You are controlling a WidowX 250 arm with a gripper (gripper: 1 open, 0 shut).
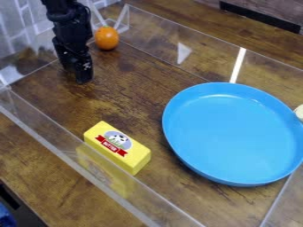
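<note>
The black gripper (pixel 73 62) hangs down at the upper left of the tray, just left of an orange round fruit (pixel 105 38). Its fingers are dark and small in the view, and I see nothing clearly held in them. A yellow butter box (pixel 124 155) with a cow label lies at the lower middle. A large blue plate (pixel 231 133) takes up the right side.
Clear tray walls border the wooden floor (pixel 130 97), which is bare in the middle between the fruit, the box and the plate. A small pale object (pixel 299 113) shows at the right edge, partly out of view.
</note>
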